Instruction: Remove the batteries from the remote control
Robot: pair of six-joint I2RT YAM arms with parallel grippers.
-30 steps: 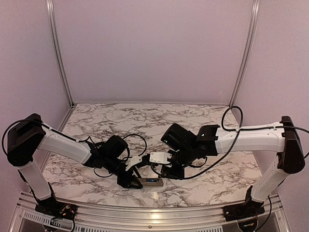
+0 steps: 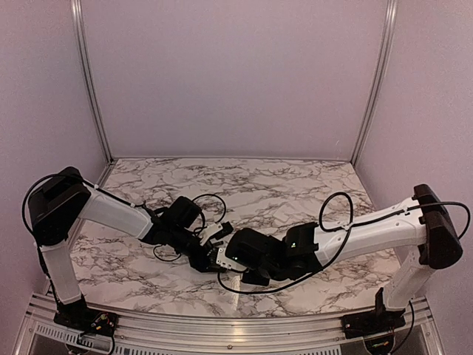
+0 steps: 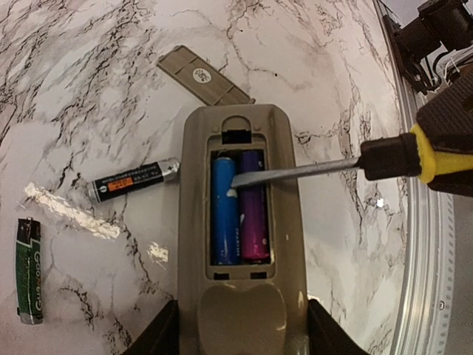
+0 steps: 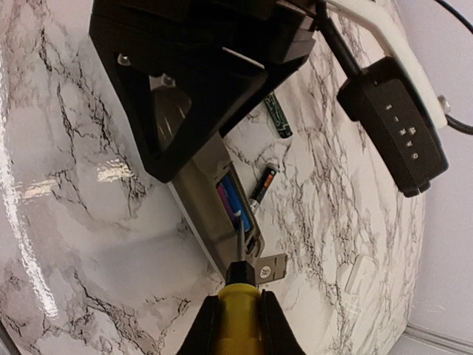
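Observation:
My left gripper is shut on the beige remote (image 3: 196, 185), whose open compartment holds a blue battery (image 3: 225, 222) and a purple battery (image 3: 253, 222). My right gripper is shut on a yellow-handled screwdriver (image 3: 436, 159); its metal tip rests at the upper part of the blue battery. In the top view both grippers meet low at the centre and mostly hide the remote.
The battery cover (image 3: 185, 66) lies beyond the remote. A black-orange battery (image 3: 129, 181) and a green battery (image 3: 28, 270) lie loose beside it on the marble table (image 3: 89, 66). The rear of the table is clear.
In the top view the left arm has risen slightly, while my right gripper has shifted left and down, closer over the remote, which is now more hidden.

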